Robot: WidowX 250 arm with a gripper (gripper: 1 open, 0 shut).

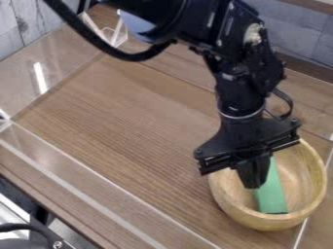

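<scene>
A light wooden bowl (233, 201) sits at the lower right of the table, with a green block (271, 195) lying inside it. My black gripper (254, 165) is over the upper part of the bowl, its fingers low at the top end of the green block and partly hiding it. The fingers look close together; whether anything is between them is hard to see.
The wooden table (117, 131) is clear to the left and middle. A clear plastic item stands at the back left. A grey wall runs behind at the upper right, and dark cables lie at the lower left corner.
</scene>
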